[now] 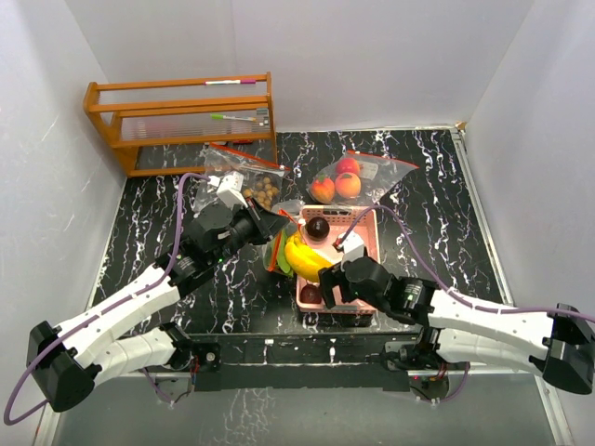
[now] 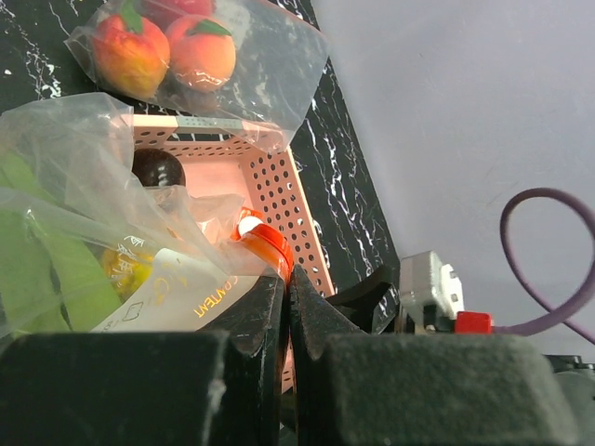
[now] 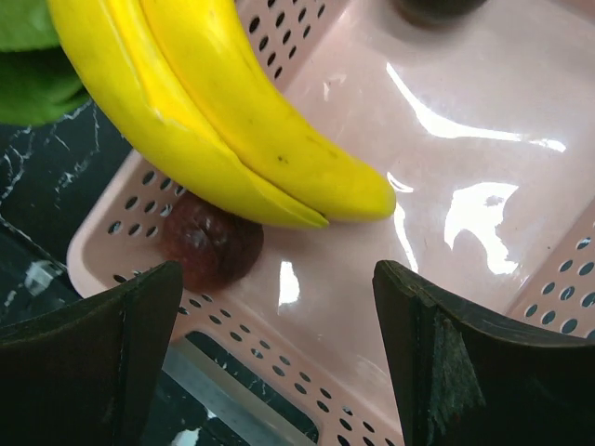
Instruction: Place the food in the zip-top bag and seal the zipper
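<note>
My left gripper is shut at the orange zipper edge of a clear bag (image 2: 65, 186), which holds green leafy shapes. A yellow banana bunch (image 3: 214, 130) reaches from that bag's side into the pink basket (image 1: 363, 242). My right gripper hangs open over the basket's near part, below the bananas, with nothing between its fingers. A dark red round item (image 3: 212, 242) lies under the bananas in the basket's corner, and a dark round item (image 1: 317, 229) sits at the back.
A bag of peaches (image 1: 348, 184) lies behind the basket, and a bag of small brown items (image 1: 262, 190) at back left. A wooden rack (image 1: 186, 106) stands at the rear left. The counter right of the basket is clear.
</note>
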